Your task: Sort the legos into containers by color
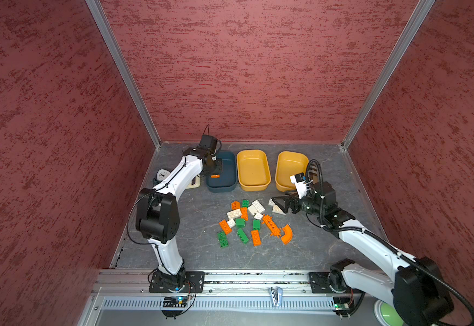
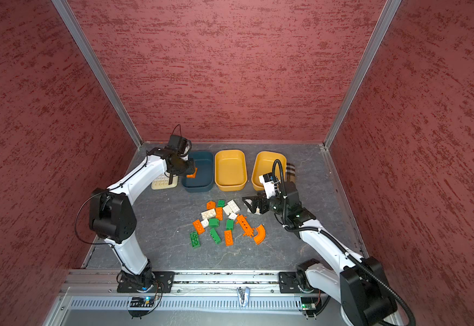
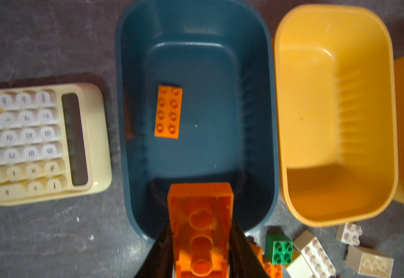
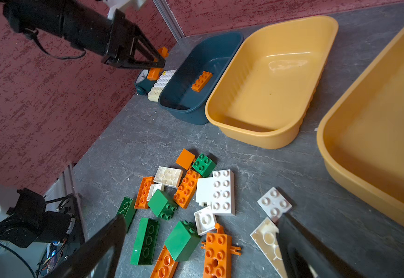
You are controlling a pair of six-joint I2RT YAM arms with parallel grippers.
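Note:
My left gripper is shut on an orange brick (image 3: 202,197), hollow side facing the wrist camera. In that view the brick overlaps the near end of the dark blue container; the right wrist view has it raised above the table. Another orange brick (image 3: 168,111) lies studs up inside this container. Two yellow containers, a middle one (image 4: 269,78) and a right one (image 4: 382,139), look empty where visible. Loose orange, green (image 4: 144,241) and white bricks (image 4: 223,192) are scattered in front. Over the white ones my right gripper stands open, its fingers apart and empty.
A cream calculator (image 3: 49,143) sits just left of the blue container. A small clock (image 1: 163,175) stands farther left. The containers form a row at the back; bare table lies left of the brick pile.

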